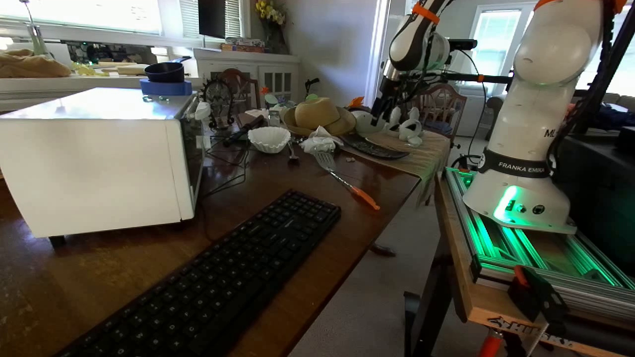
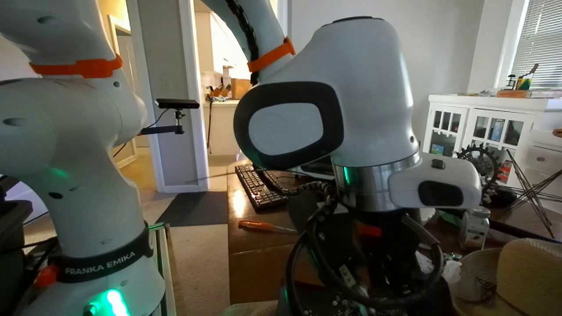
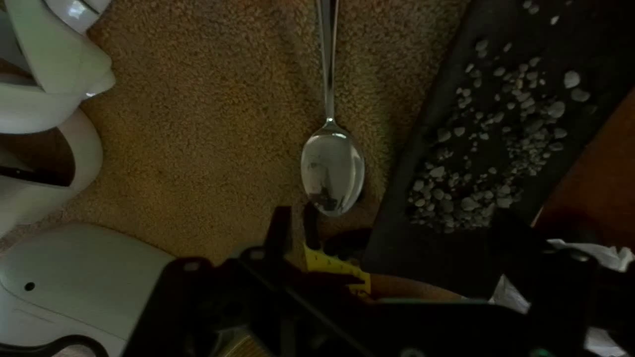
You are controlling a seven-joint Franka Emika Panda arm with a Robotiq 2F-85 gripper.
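Observation:
In exterior view 1 my gripper (image 1: pixel 382 116) hangs over the far end of the table, near the black tray and the white figures. The wrist view shows the gripper open, its dark fingers apart and no object held between them. Ahead of it a metal spoon (image 3: pixel 332 169) lies on the tan cloth (image 3: pixel 214 143), bowl towards the gripper. Beside the spoon is the black tray (image 3: pixel 399 238) with small pale pebbles scattered on it. In exterior view 2 the arm's wrist and cables hide the fingers.
White figures (image 1: pixel 409 130) stand right of the tray. A straw hat (image 1: pixel 318 114), a white bowl (image 1: pixel 269 139) and an orange-handled fork (image 1: pixel 351 187) are nearby. The keyboard (image 1: pixel 238 273) and white appliance (image 1: pixel 101 166) take up the table's near part.

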